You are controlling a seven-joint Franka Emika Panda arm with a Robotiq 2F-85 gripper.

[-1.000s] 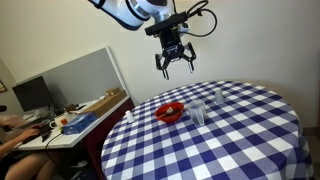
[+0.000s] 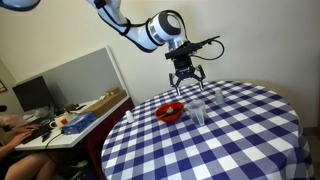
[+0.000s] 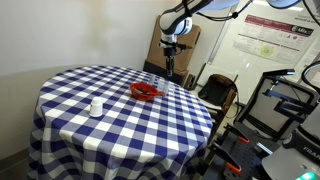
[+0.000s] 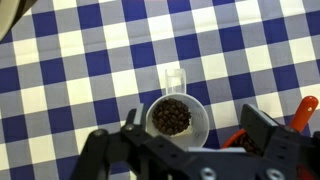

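My gripper (image 2: 187, 84) hangs above the table with its fingers spread and nothing between them. Below it stands a clear cup (image 2: 197, 115) on the checked cloth. From above, in the wrist view, this clear cup (image 4: 205, 125) has dark brown pieces (image 4: 171, 117) at its bottom and a handle-like part (image 4: 175, 80) pointing away from the gripper. The red bowl (image 2: 162, 117) sits beside the cup. Its near part is partly hidden by a finger in the wrist view, where an orange-red handle (image 4: 304, 113) sticks out.
A white container (image 3: 96, 107) stands apart on the blue-and-white tablecloth (image 3: 125, 140). Another small pale container (image 2: 220, 97) is behind the clear cup in exterior view 1. Much of the cloth is free. A desk with a monitor lies beyond the table.
Over the last second my gripper has come down toward the table and shifted to the right in exterior view 1. The cup and bowl have stayed put.
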